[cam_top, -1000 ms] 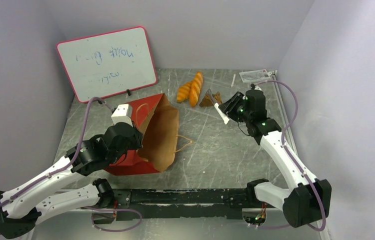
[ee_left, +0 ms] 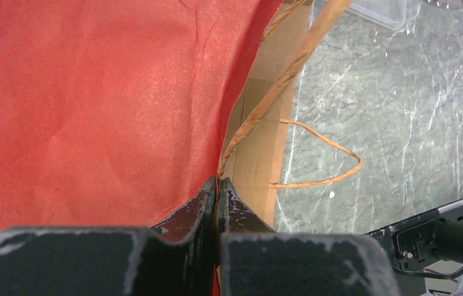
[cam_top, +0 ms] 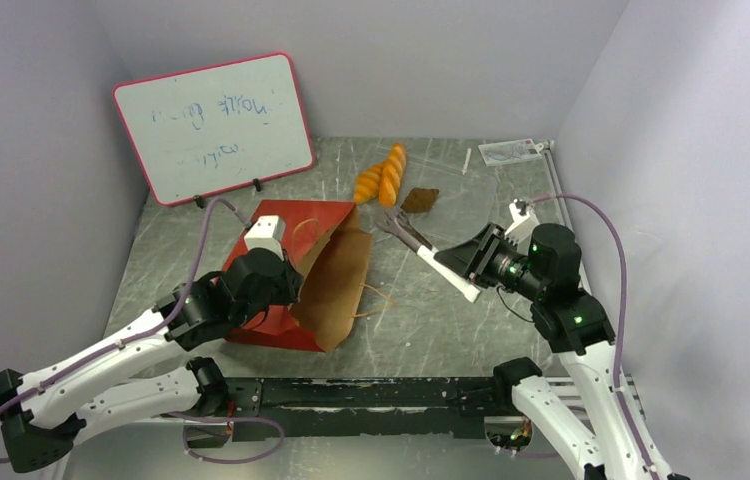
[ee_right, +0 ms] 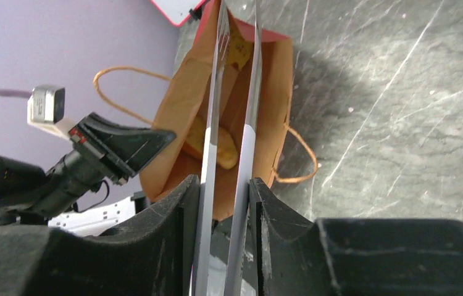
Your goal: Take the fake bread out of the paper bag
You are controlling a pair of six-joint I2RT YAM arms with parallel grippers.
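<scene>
The red paper bag (cam_top: pixel 271 212) lies on its side, its brown mouth facing right. My left gripper is shut on the bag's rim by a twisted handle. Inside the bag, the right wrist view shows a yellow bread piece (ee_right: pixel 226 153) and another yellow piece (ee_right: pixel 239 50) deeper in. Right of the mouth, my right gripper (cam_top: pixel 461 262) grips white-handled metal tongs (ee_right: pixel 241 209) between its fingers. The two arms of the tongs stand apart with nothing between their ends. In the top view, the tongs (cam_top: pixel 454 275) point up and left, outside the bag.
Two bread loaves (cam_top: pixel 392 176) and a brown flat piece (cam_top: pixel 420 200) lie on the table behind the bag. A whiteboard (cam_top: pixel 216 125) leans at the back left. The table's right middle is clear.
The left gripper has moved slightly right, with the bag's rim following.
</scene>
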